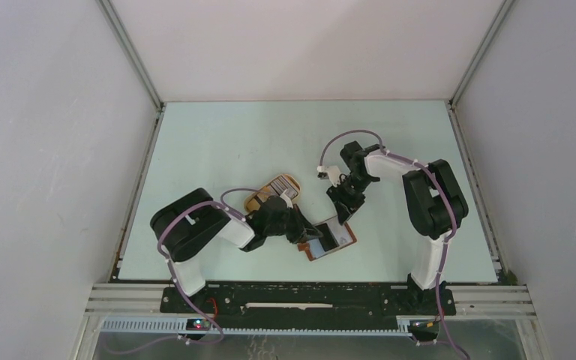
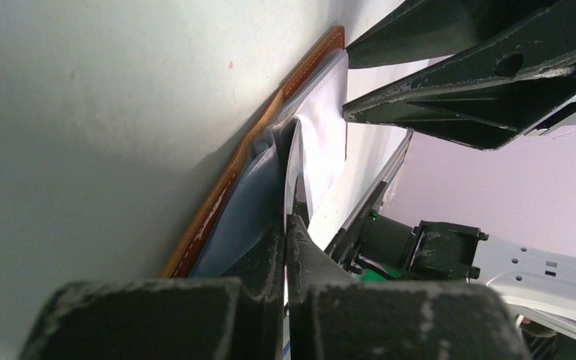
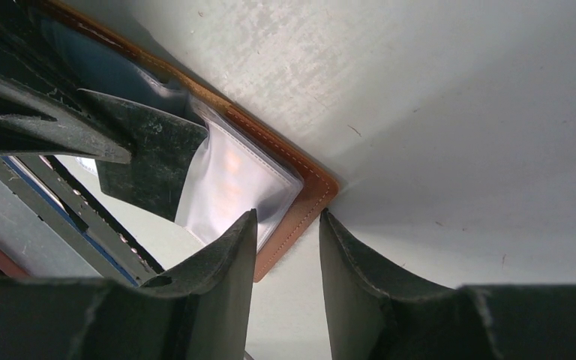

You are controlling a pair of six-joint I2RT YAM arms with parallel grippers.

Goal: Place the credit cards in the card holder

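The card holder (image 1: 351, 238), brown-edged with pale clear pockets, lies open near the table's front. My right gripper is shut on one end of it, its brown border (image 3: 298, 217) running between the fingers. A black card (image 3: 154, 154) lies partly in the pocket, with pale plastic over its far part. At the card's outer end, my left gripper is shut on its thin edge; the left fingertips (image 3: 116, 154) show in the right wrist view. How deep the card sits is hard to tell.
A wooden tray (image 1: 294, 180) with several more cards stands behind my left gripper, partly covered by the arm. The table's back (image 1: 270, 127) is bare. Both arms crowd close around the holder.
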